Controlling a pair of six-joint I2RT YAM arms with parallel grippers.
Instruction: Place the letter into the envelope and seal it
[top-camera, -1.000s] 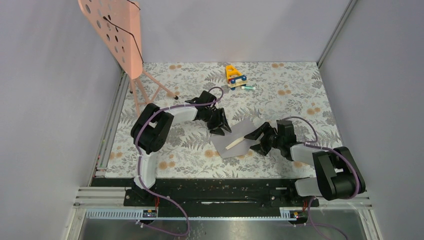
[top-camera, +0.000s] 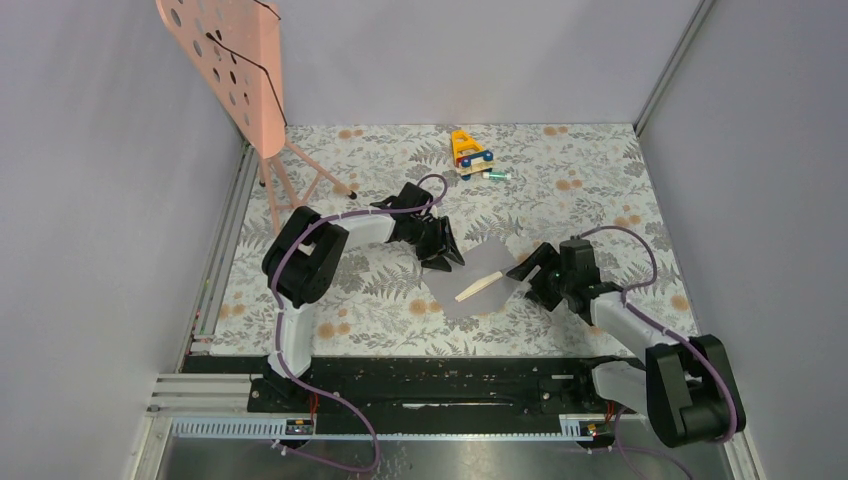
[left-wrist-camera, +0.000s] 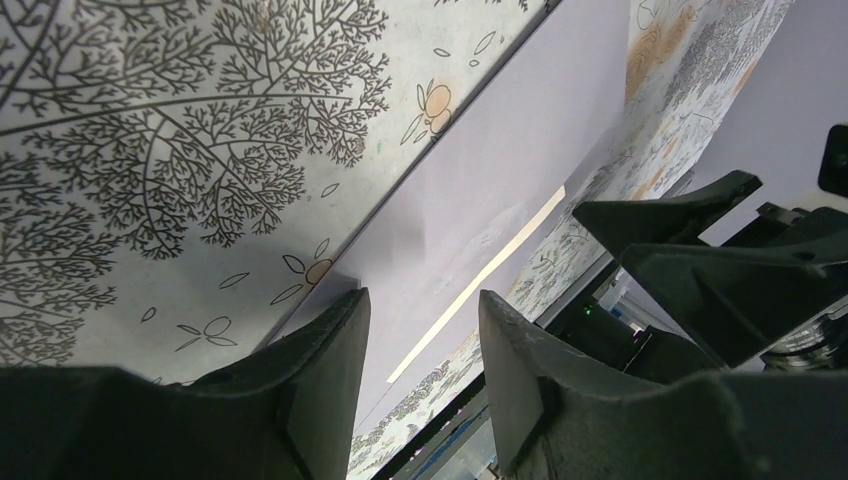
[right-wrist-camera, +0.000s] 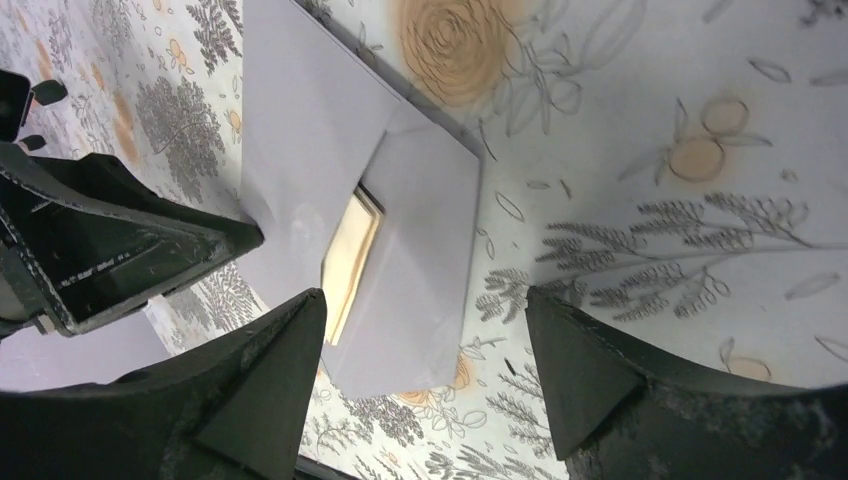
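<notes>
A grey paper envelope (top-camera: 450, 300) lies on the patterned table between my grippers, with a cream strip (top-camera: 478, 285) across it. In the right wrist view a flap (right-wrist-camera: 300, 130) and the cream piece (right-wrist-camera: 345, 260) show. My left gripper stands part open at the envelope's left edge, the envelope and its cream strip showing between its fingertips. My right gripper is open beside the envelope's right side, with envelope and table showing between its fingers. Whether a letter is inside, I cannot tell.
An orange music stand (top-camera: 260, 90) stands at the back left. A yellow toy (top-camera: 462, 142) and a small green tube (top-camera: 497, 176) lie at the back middle. The table's back right is clear.
My right gripper has moved to the right, away from the cream strip. The envelope shifted very slightly. My left gripper has not visibly moved.
</notes>
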